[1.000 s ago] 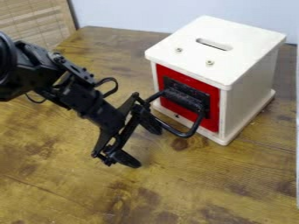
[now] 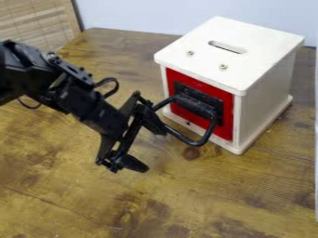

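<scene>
A white wooden box [image 2: 261,102] with a slot and two bolts on top stands at the right of the view. Its red front panel [image 2: 176,84] carries a black fitting with a black loop handle [image 2: 199,139] sticking out toward the lower left. My black gripper [image 2: 137,139] hangs left of the box, angled down to the table, beside the handle's left end. Whether its fingers touch the handle, and how far apart they stand, is hard to tell.
The wooden table [image 2: 162,209] is bare in front and at the left. A white wall is behind, with a woven mat at the far left edge.
My gripper and arm have shifted slightly left and up over the last second. The box looks unmoved.
</scene>
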